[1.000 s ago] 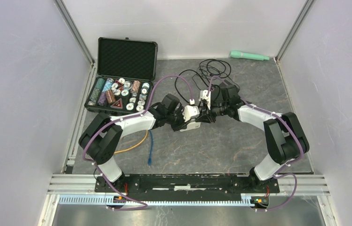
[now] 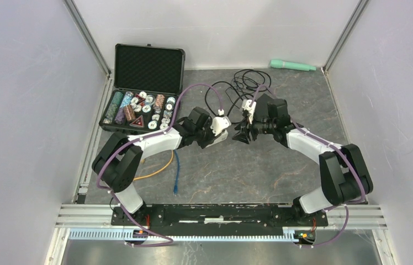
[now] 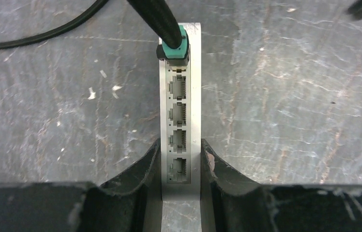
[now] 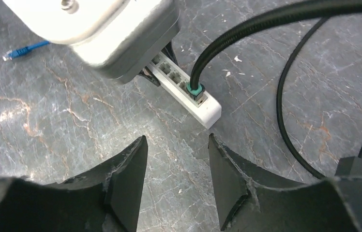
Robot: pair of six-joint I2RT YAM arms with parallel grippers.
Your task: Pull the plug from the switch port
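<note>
A white switch (image 3: 194, 87) (image 4: 208, 111) with a row of ports is held by my left gripper, shut on its near end. A teal plug (image 3: 175, 46) (image 4: 194, 90) on a thick black cable sits at the switch's far end; whether it is fully seated I cannot tell. My right gripper stands part open, nothing between its fingers, apart from the switch and to its right in the top view.
A case of poker chips (image 2: 138, 110) lies at the back left. Loose black cables coil at the back, near a mint cylinder (image 2: 292, 65). A blue cable (image 4: 26, 49) and a yellow one lie at front left. Front-centre floor is mostly clear.
My right gripper and arm have moved back to the right, away from the switch. The left gripper and switch have shifted slightly left.
</note>
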